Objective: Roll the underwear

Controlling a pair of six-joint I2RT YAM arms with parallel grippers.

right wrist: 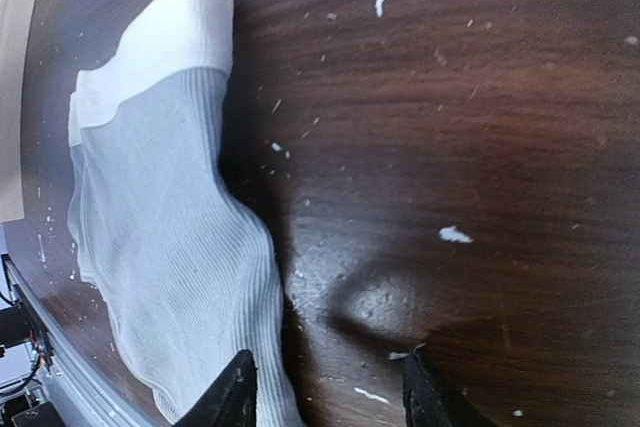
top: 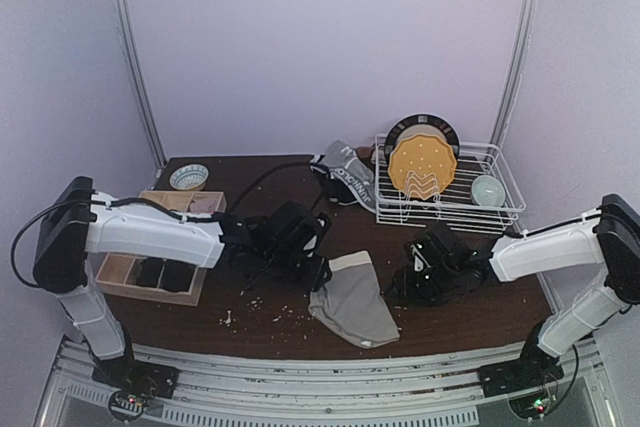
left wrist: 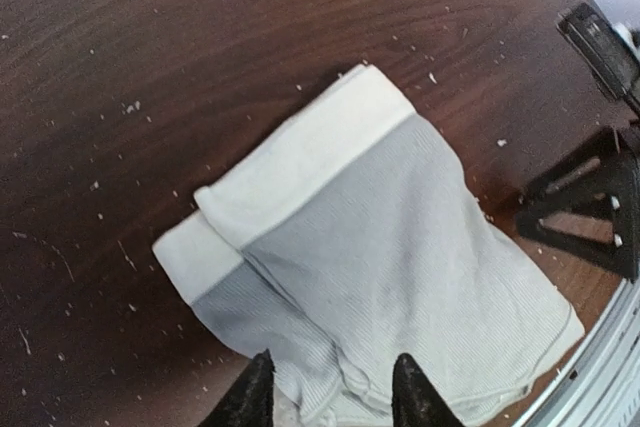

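Grey underwear (top: pixel 353 299) with a white waistband (left wrist: pixel 310 152) lies folded on the dark table, its waistband toward the back. One layer sticks out along its left side in the left wrist view. My left gripper (top: pixel 322 273) is open just over the left edge of the cloth; its fingers (left wrist: pixel 245 397) stand apart with cloth visible beyond them. Off the right edge, my right gripper (top: pixel 400 285) is open too. In the right wrist view the underwear (right wrist: pixel 175 207) lies to the left, its edge near the left finger (right wrist: pixel 232 394), with nothing gripped.
A divided wooden box (top: pixel 190 297) holding dark cloth stands at the left, partly under the left arm. Behind are a bowl (top: pixel 189 177), a heap of clothes (top: pixel 347 172) and a white dish rack (top: pixel 450 212). Pale specks dot the table.
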